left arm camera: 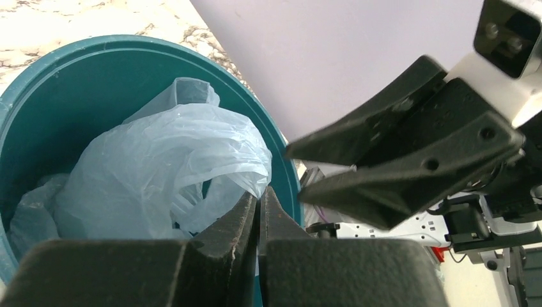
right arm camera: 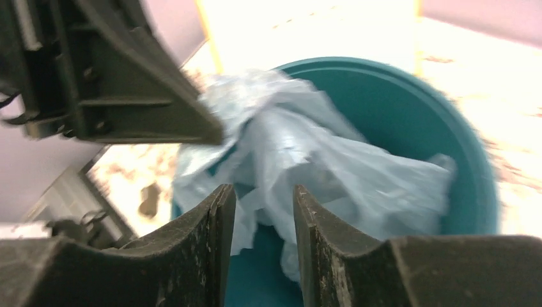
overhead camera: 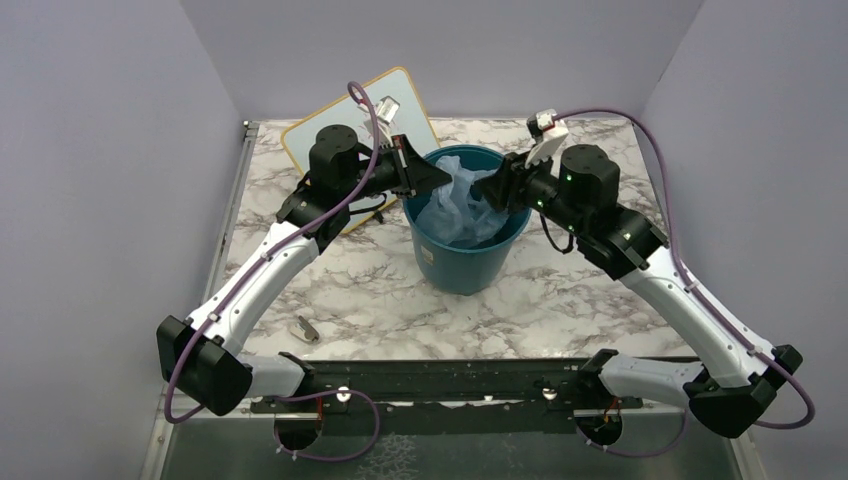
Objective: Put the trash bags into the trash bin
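A pale blue translucent trash bag (overhead camera: 459,205) bunches inside the teal trash bin (overhead camera: 462,267). In the left wrist view my left gripper is shut on the upper part of the bag (left arm camera: 150,169), which reaches up to its fingertips from inside the bin (left arm camera: 77,70). My right gripper (overhead camera: 497,190) hovers over the bin's right side in the top view. In the right wrist view this gripper stands open, its fingers (right arm camera: 220,214) apart and the bag (right arm camera: 319,166) showing beyond the gap. Bag folds hide most of the bin's bottom.
A white board (overhead camera: 300,140) with a yellow edge lies behind and left of the bin. One small grey object (overhead camera: 304,330) rests on the marble table (overhead camera: 370,310) at front left. Bare table surrounds the bin in front and to the right.
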